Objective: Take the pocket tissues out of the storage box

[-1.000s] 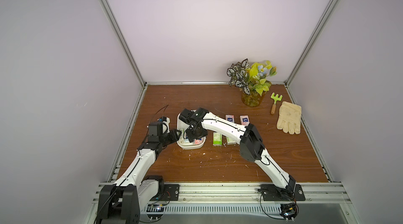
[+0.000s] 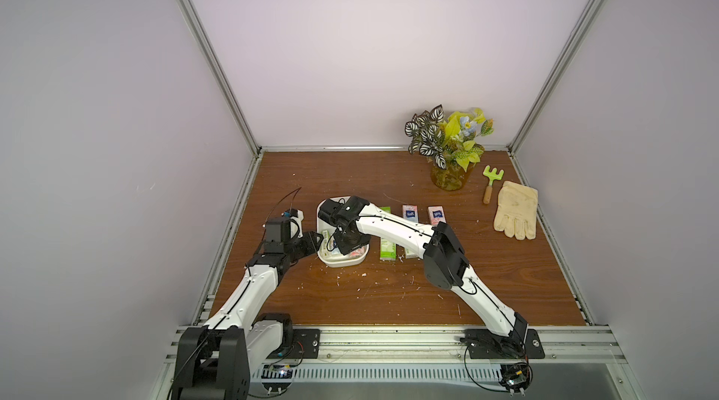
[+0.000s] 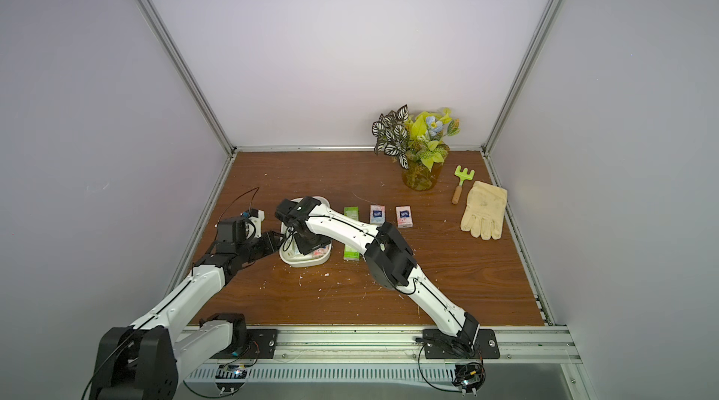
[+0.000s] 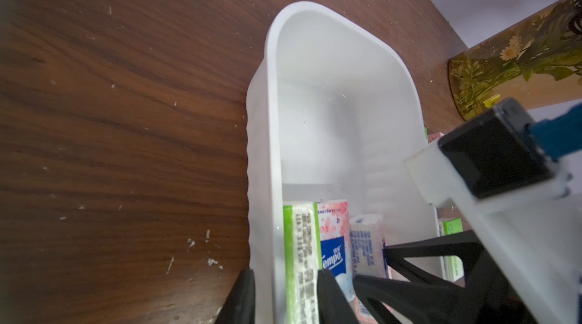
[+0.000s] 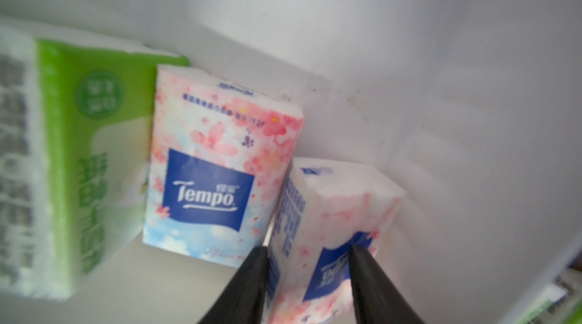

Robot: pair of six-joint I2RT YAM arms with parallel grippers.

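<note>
The white storage box [image 4: 272, 111] holds a green tissue pack [image 5: 85, 160], a pink Tempo pack [image 5: 206, 160] and a second pink pack [image 5: 327, 214] tilted beside it. My right gripper is down in the box at the second pink pack, a fingertip on either side of its visible part; whether it is gripping is unclear. My left gripper is at the box's left wall by the green pack, fingers apart, the wall and pack edge between them.
Several packs, including a green one [image 3: 351, 250] and pink ones [image 3: 403, 216], lie right of the box. A plant vase [image 2: 451, 175], a small fork [image 2: 488, 188] and a glove [image 2: 515, 209] are at the back right.
The box has shifted slightly to the right, and my right arm's wrist has moved slightly down. The left arm looks nearly unchanged.
</note>
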